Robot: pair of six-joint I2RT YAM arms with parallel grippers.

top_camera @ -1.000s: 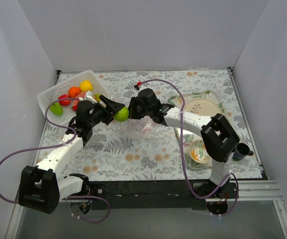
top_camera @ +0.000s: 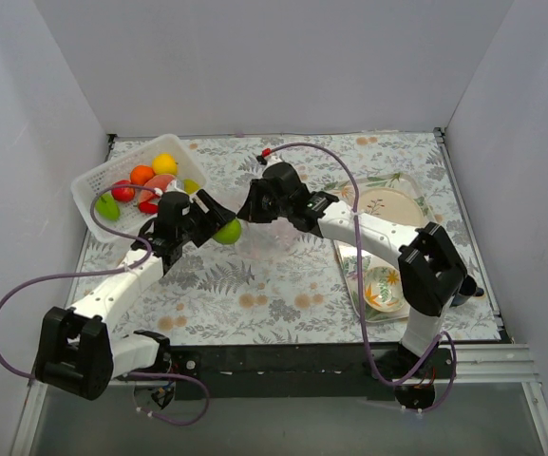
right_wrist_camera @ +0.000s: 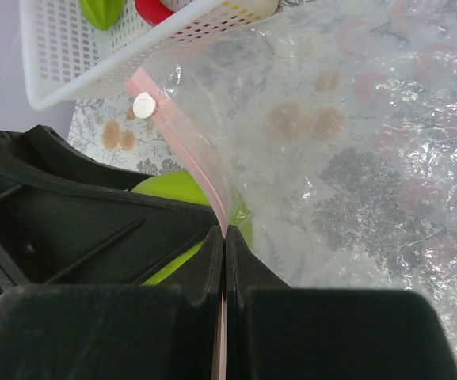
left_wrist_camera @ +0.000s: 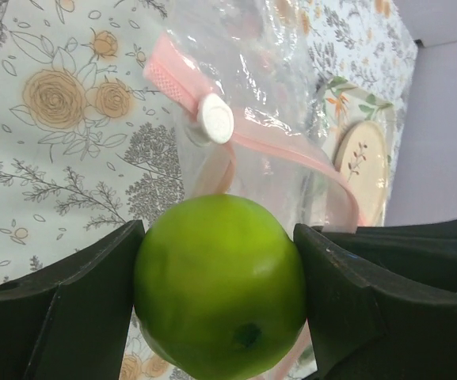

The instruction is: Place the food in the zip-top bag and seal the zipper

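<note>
A green apple (left_wrist_camera: pixel 218 285) sits between the fingers of my left gripper (top_camera: pixel 218 220), at the mouth of the clear zip bag (left_wrist_camera: pixel 252 79) with its pink zipper and white slider (left_wrist_camera: pixel 215 119). My right gripper (top_camera: pixel 251 211) is shut on the pink zipper edge (right_wrist_camera: pixel 182 142) of the bag, which stretches out across the right wrist view. The apple shows partly behind that edge there, beside the left gripper's black body.
A white basket (top_camera: pixel 93 183) of assorted fruit and vegetables stands at back left. A floral tray (top_camera: pixel 345 275) with plates lies at the right, with a dark mug (top_camera: pixel 463 293) at its front corner.
Compared with about a second ago, my left gripper and the apple sit slightly lower and leftward in the top view, and the right arm has shifted slightly to the right.
</note>
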